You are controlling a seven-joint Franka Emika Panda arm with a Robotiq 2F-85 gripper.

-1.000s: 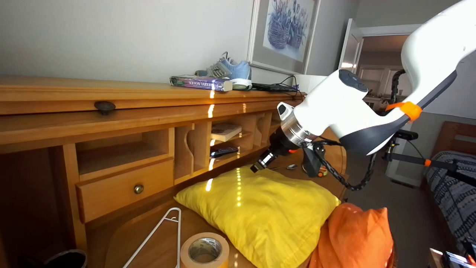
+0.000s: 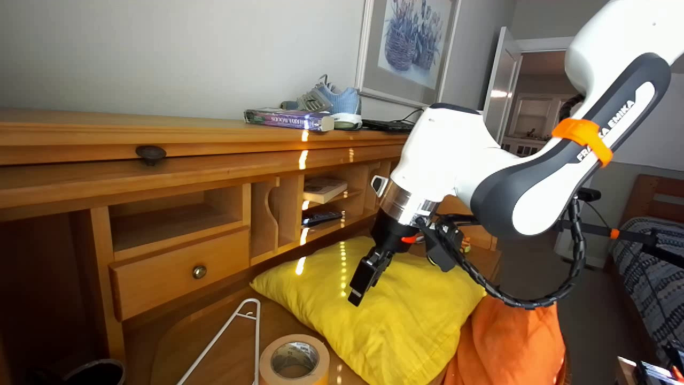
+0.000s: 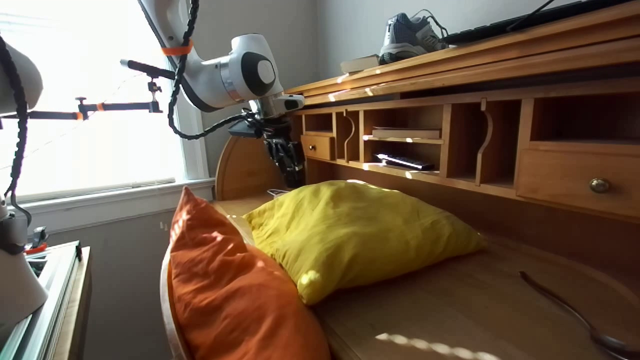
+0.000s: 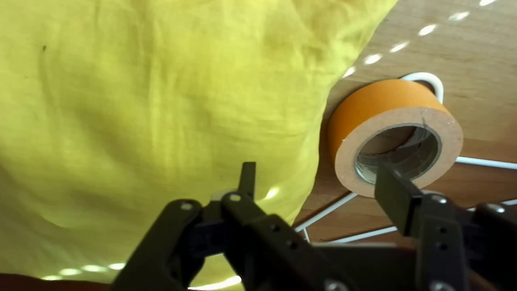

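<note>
Over the yellow pillow [image 2: 410, 308] on the desk, my gripper [image 2: 356, 299] points downward. In the wrist view, the gripper has its two fingers spread apart with nothing between them. The left finger lies over the pillow [image 4: 194, 106] in that view; the other overlaps the lower edge of an orange tape roll [image 4: 387, 99]. That roll [image 2: 294, 340] rests beside the pillow, across part of a white wire hanger [image 2: 221, 333]. In exterior view 2 the gripper [image 3: 294, 180] appears past the far side of the pillow [image 3: 360, 234]; the roll is out of sight there.
An orange pillow [image 3: 240, 288] slumps along the desk's front edge. Behind stand the cubbies and a small drawer [image 2: 186, 272]. A spoon [image 3: 564, 303] lies on bare wood [image 3: 480, 288]. A book [image 2: 288, 119] and a shoe [image 2: 346, 106] sit on the top ledge.
My gripper has come lower and nearer to exterior view 1's camera, turning more steeply downward over the yellow pillow. The pillows, roll and hanger look unmoved.
</note>
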